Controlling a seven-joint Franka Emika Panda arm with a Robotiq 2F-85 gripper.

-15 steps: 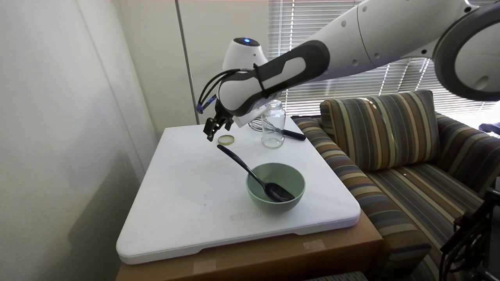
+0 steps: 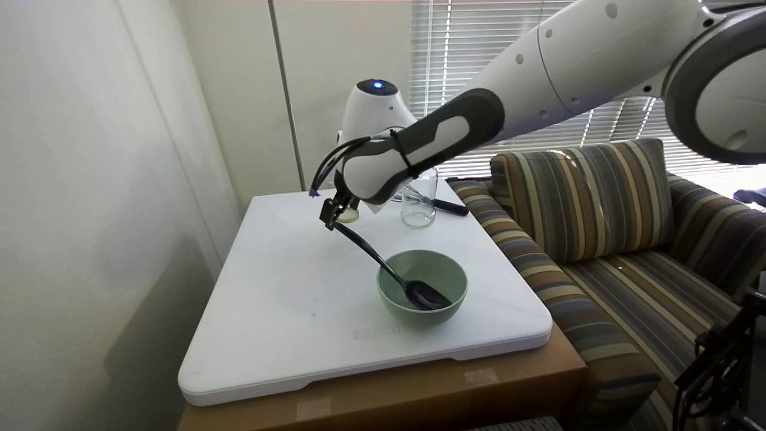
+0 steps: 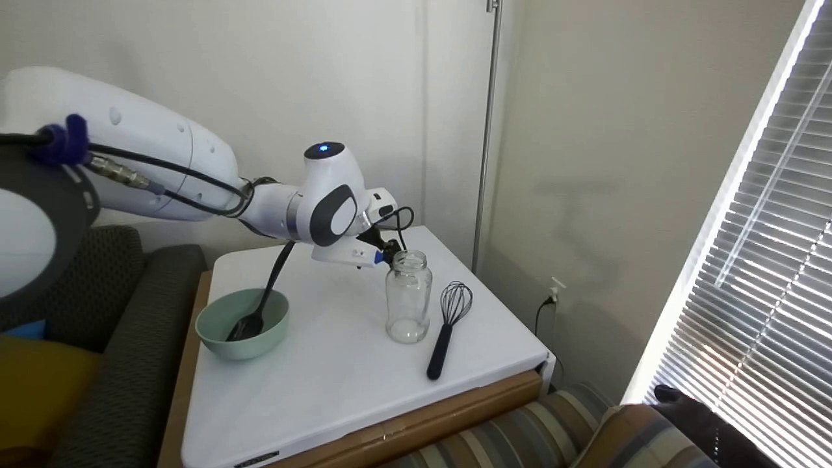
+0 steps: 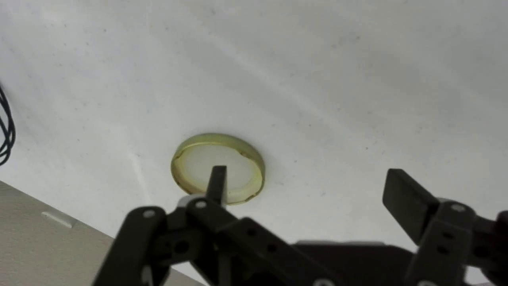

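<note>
A gold-rimmed jar lid (image 4: 219, 140) lies on the white tabletop with its hollow side up. In the wrist view my gripper is open above the table, its fingers wide apart. The left finger (image 4: 217, 183) overlaps the lid's near part, and bare table shows between the two fingers. From exterior view 1 the lid (image 2: 349, 215) is partly covered by my gripper (image 2: 339, 208). An open, empty glass jar (image 3: 407, 300) stands upright close to the gripper in exterior view 2; the lid cannot be made out there.
A whisk (image 3: 446, 335) with a black handle lies beside the jar. Toward the opposite side, a green bowl (image 2: 422, 316) holds a black spoon (image 2: 427, 294), its handle leaning out over the rim near my gripper. The table's (image 2: 287, 309) left half is clear.
My arm and gripper have come lower and slightly to the right in exterior view 1, now covering part of the lid. The jar, bowl and spoon have stayed put.
</note>
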